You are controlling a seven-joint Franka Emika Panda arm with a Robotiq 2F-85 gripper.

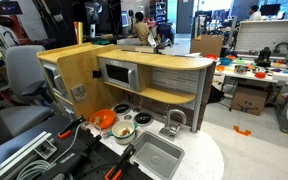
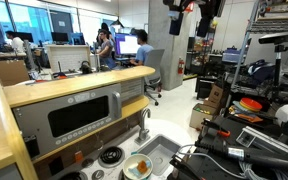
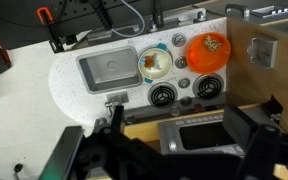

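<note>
My gripper (image 2: 196, 26) hangs high over the toy kitchen, its two dark fingers spread wide apart. From the wrist view, nothing shows between the fingers of the gripper, and the counter lies well below. An orange bowl (image 3: 208, 53) holding some small pieces sits beside the stove burners. Next to it is a pale plate or bowl (image 3: 155, 65) with an orange item (image 3: 149, 62) in it. The grey sink (image 3: 109, 68) looks empty, with the faucet (image 3: 115, 100) at its edge. Inside the shelf unit stands a silver microwave (image 1: 120, 73), its door shut.
Burners (image 3: 162, 95) lie between the bowls and the microwave. A wooden cabinet (image 1: 70, 76) stands at one end, and the long shelf top (image 1: 169, 59) rises behind the counter. White counter (image 1: 202, 153) is bare beside the sink. Black cables run along the front.
</note>
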